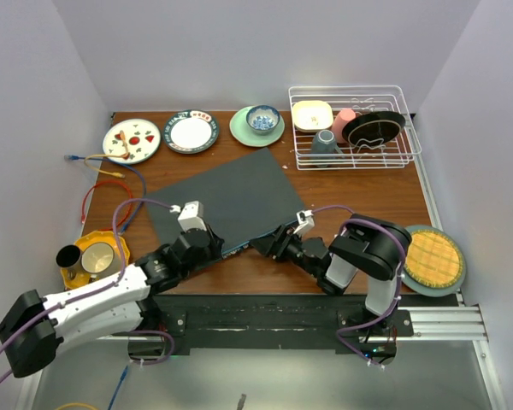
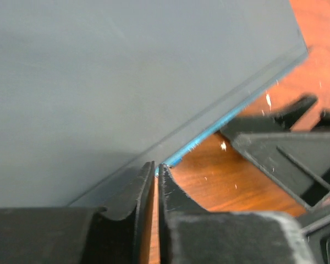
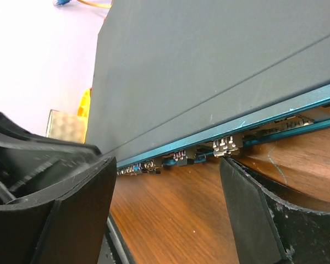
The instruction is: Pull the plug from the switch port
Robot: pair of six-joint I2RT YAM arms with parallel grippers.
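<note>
The dark grey switch [image 1: 222,188] lies flat on the table; in the right wrist view its port edge [image 3: 192,143] runs diagonally, with metal port blocks [image 3: 226,145] between my right gripper's [image 3: 168,162] parted fingers, just beyond them. I cannot tell a plug in those ports. My left gripper [image 1: 214,239] is over the switch's front edge; in its wrist view the fingertips [image 2: 144,171] are close together near the blue edge, with nothing clearly between them. My right gripper [image 1: 265,243] is low in front of the same edge, part open.
Plates [image 1: 191,132], a bowl [image 1: 263,120] and a dish rack [image 1: 352,159] line the back. A yellow tray with cups [image 1: 98,256] is at left, loose cables [image 1: 111,184] above it, a round mat [image 1: 433,256] at right.
</note>
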